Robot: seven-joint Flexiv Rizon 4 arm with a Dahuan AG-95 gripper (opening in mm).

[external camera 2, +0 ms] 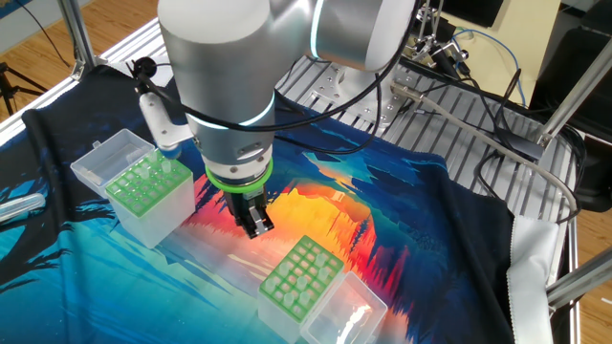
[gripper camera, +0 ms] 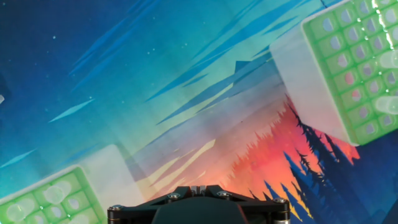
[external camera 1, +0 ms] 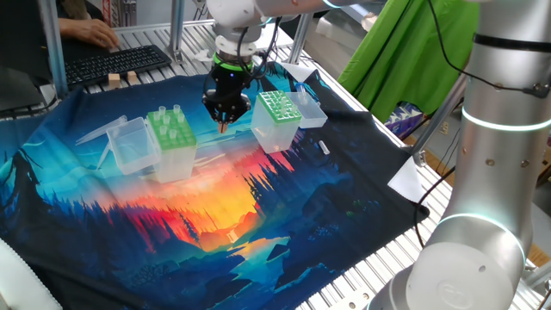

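My gripper (external camera 1: 223, 128) hangs above the cloth between two pipette-tip boxes, apart from both. Its black fingers come together at the tips (gripper camera: 198, 190) in the wrist view, and nothing shows between them. On the left in exterior view 1 is a box with a green rack (external camera 1: 170, 127) holding several clear tips that stick up. The other box (external camera 1: 277, 138) is right of the gripper, its green rack (external camera 1: 280, 105) showing many holes. In exterior view 2 the racks (external camera 2: 148, 186) lie either side of the gripper (external camera 2: 260, 230). The wrist view cuts off both boxes.
Open clear lids (external camera 1: 133, 145) lie at the boxes' outer sides. Printed dark cloth (external camera 1: 327, 232) covers the table, its front half clear. A person's hand (external camera 1: 90, 31) rests by a keyboard (external camera 1: 116, 65) at the far left.
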